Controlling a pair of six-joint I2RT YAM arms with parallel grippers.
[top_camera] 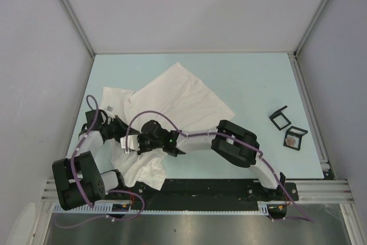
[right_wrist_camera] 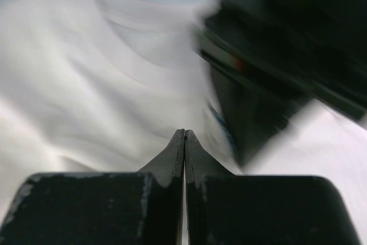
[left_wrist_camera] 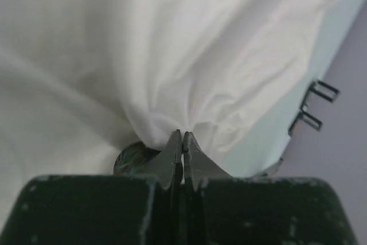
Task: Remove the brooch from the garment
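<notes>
A white garment [top_camera: 172,90] lies on the pale table, wrinkled, both grippers working low on its left part. My left gripper is shut, its tips against the cloth beside a round dark, glossy object [left_wrist_camera: 132,158], perhaps the brooch, partly hidden behind the fingers. In the right wrist view, my right gripper is shut at the fabric, with a large blurred dark gripper body just beside it and a small bluish sliver at that body's edge. From above, the arms cover the spot where the two grippers meet.
Two small open black boxes [top_camera: 280,120] lie on the right of the table [top_camera: 258,78], one holding a small item. The table's back right corner is clear. Walls bound the sides and back.
</notes>
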